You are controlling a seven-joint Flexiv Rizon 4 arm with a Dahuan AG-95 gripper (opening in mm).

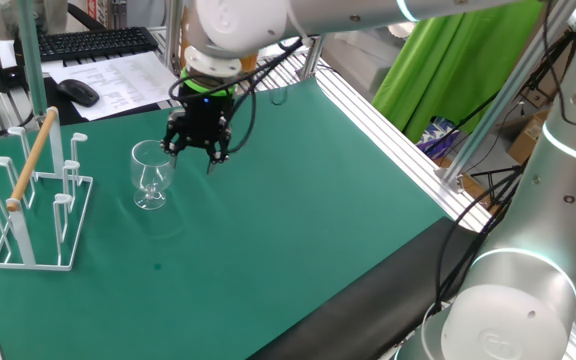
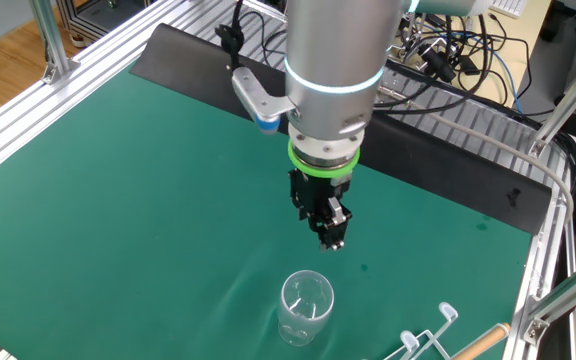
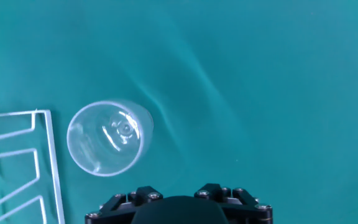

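A clear stemmed glass (image 1: 151,176) stands upright on the green table, left of my gripper (image 1: 193,160) in exterior view 1. From above, in the wrist view, its round rim (image 3: 106,138) shows left of centre, ahead of the fingers. My gripper is open, its two black fingers spread with nothing between them. It hangs above the table, clear of the glass. In exterior view 2 the glass (image 2: 305,308) appears below the gripper (image 2: 332,243).
A white wire rack (image 1: 43,267) with a wooden handle and several upright prongs stands left of the glass. Behind lie paper sheets (image 1: 118,88), a mouse (image 1: 78,92) and a keyboard (image 1: 98,43). Bare green mat (image 1: 268,220) stretches to the right and front.
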